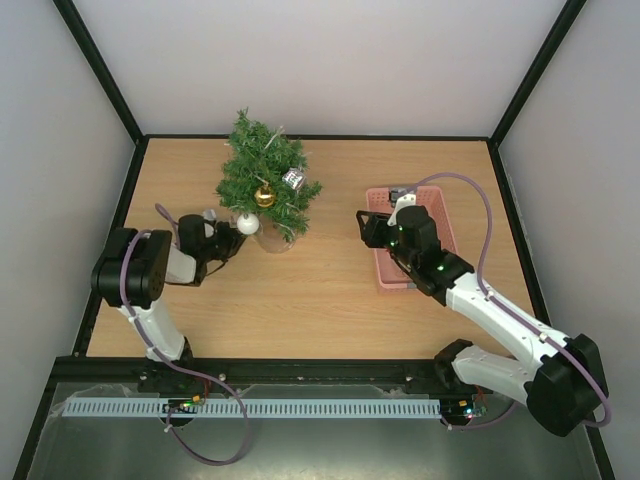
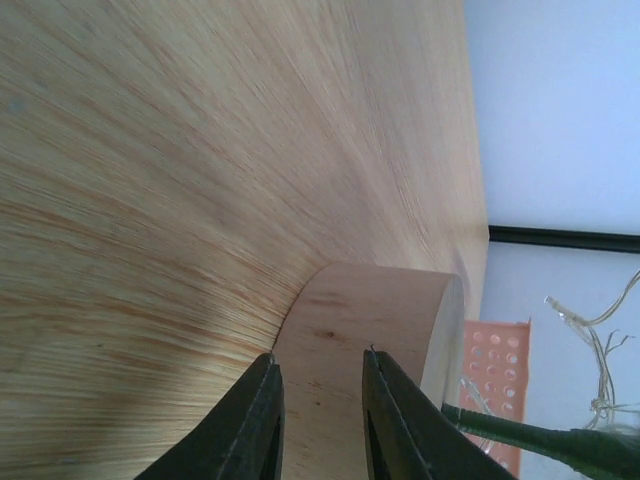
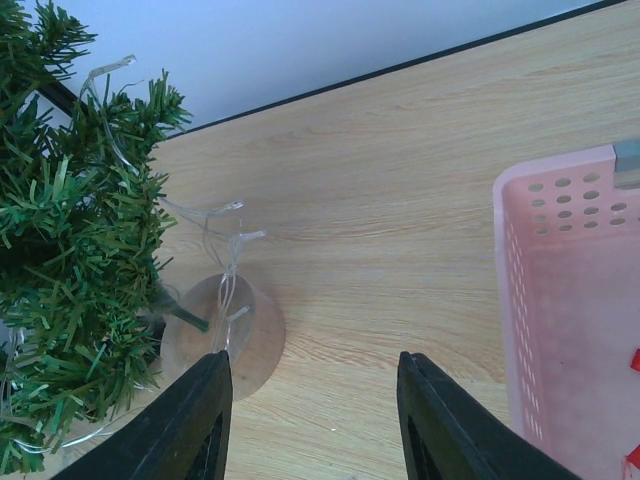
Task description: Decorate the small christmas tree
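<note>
The small tree (image 1: 262, 180) stands at the table's back middle, carrying a white ball (image 1: 246, 224), a gold ball (image 1: 265, 195) and a silver ornament (image 1: 293, 178). My left gripper (image 1: 233, 233) is low beside the tree's base (image 2: 360, 310); in its wrist view the fingertips are close together before the base, and what lies between them cannot be told. My right gripper (image 1: 366, 226) hangs over the near left of the pink basket (image 1: 442, 220), its fingers apart with nothing between them; its wrist view shows the tree's branches (image 3: 70, 230) to the left.
Red items (image 3: 636, 360) lie in the basket. The table's middle and front (image 1: 310, 310) are clear. Walls enclose the back and sides.
</note>
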